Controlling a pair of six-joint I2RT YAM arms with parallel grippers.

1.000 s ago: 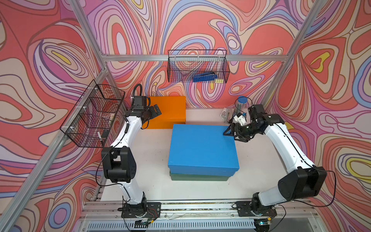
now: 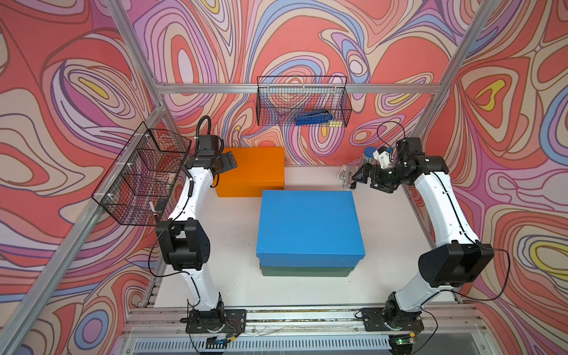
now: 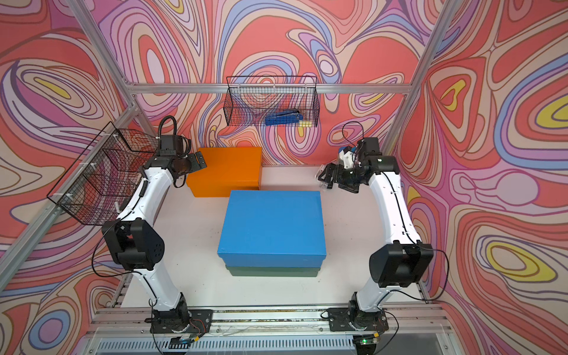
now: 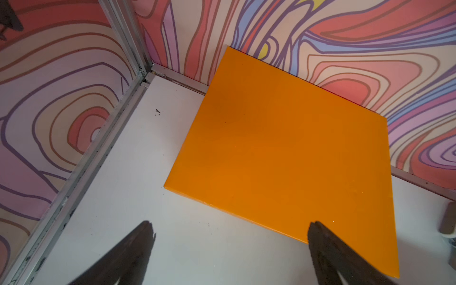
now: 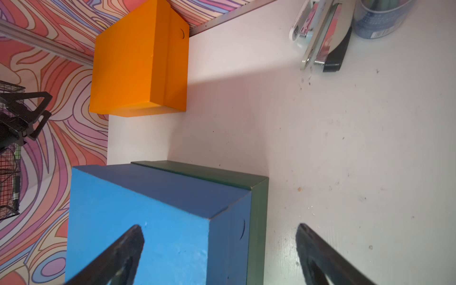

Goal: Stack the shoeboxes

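A large blue shoebox (image 2: 308, 222) (image 5: 137, 228) rests on a green shoebox (image 2: 305, 271) (image 5: 258, 223) in the front middle. An orange shoebox (image 2: 254, 168) (image 4: 280, 152) sits at the back left, against the wall. My left gripper (image 2: 227, 162) hangs open above the orange box's left part, with nothing between its fingers. My right gripper (image 2: 362, 176) is open above and behind the right side of the blue box, empty.
Two staplers (image 5: 332, 38) and a cup (image 5: 380, 19) stand at the back right. Wire baskets (image 2: 142, 171) hang on the left and back frames. The table (image 2: 213, 236) is clear left and right of the stack.
Both grippers have risen and drawn away, the right one up and right from the blue box's corner. The blue box has shifted slightly and now lies straighter on the green one.
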